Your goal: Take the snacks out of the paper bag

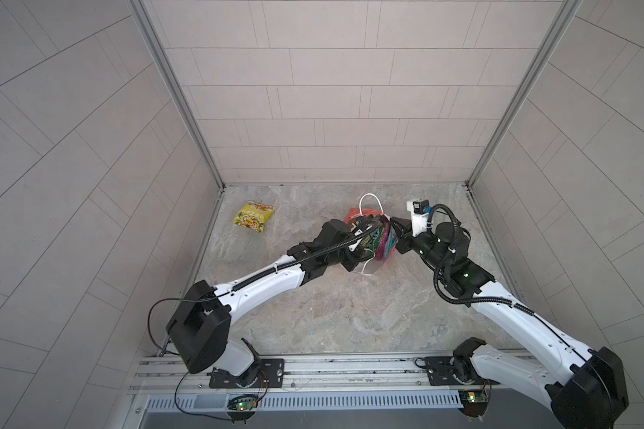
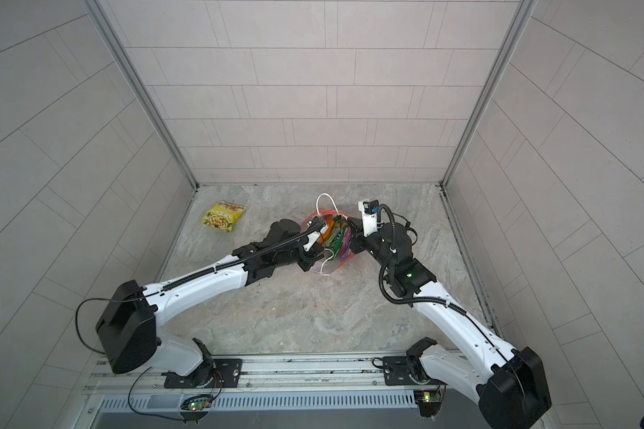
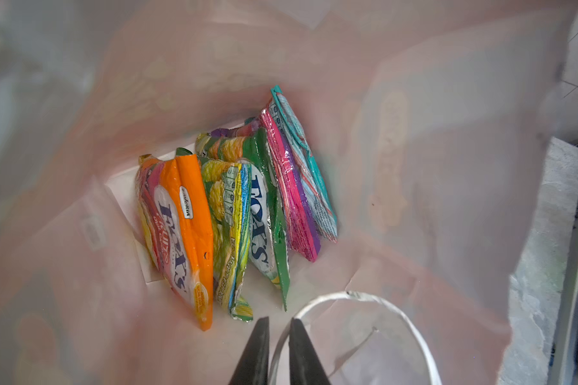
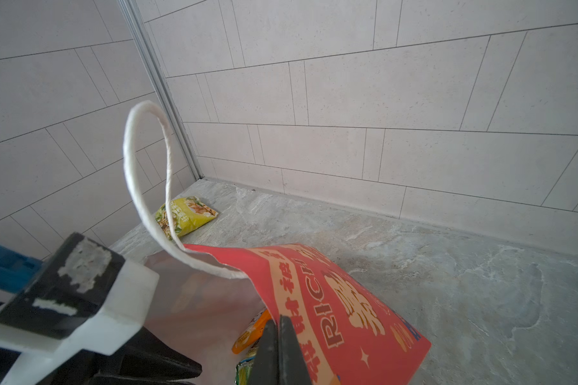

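The red paper bag (image 4: 346, 301) stands open in the middle, with several packets inside: orange (image 3: 192, 237), green (image 3: 263, 218), pink (image 3: 289, 192) and teal (image 3: 308, 173). My left gripper is inside the mouth over the packets, narrowly closed with the white handle (image 3: 382, 301) running between its fingertips. My right gripper is shut at the bag's right rim, the thin paper edge meeting its fingertips. A yellow snack packet (image 1: 252, 216) lies outside, at the back left.
The grey tabletop (image 1: 286, 321) is clear in front and around the yellow packet. Tiled walls enclose the back and sides. Both arms come close together over the bag.
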